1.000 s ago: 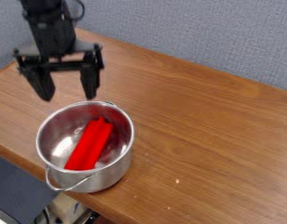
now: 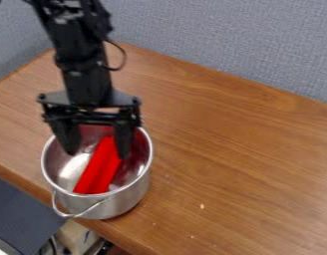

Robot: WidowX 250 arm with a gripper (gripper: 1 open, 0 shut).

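Note:
A silver metal pot (image 2: pixel 135 189) with a wire handle stands at the near left of the wooden table, with a long red object (image 2: pixel 97 170) lying inside it. My black gripper (image 2: pixel 91 134) is over the pot, its fingers open and reaching down to the rim or into it around the upper part of the red object. Whether they touch it cannot be told.
The wooden table (image 2: pixel 239 159) is clear to the right and behind the pot. A grey speckled wall (image 2: pixel 246 45) runs along the back. The table's edge and a dark area lie at the near left.
My gripper has come forward and down from behind the pot to over it. The pot and the red object look unmoved.

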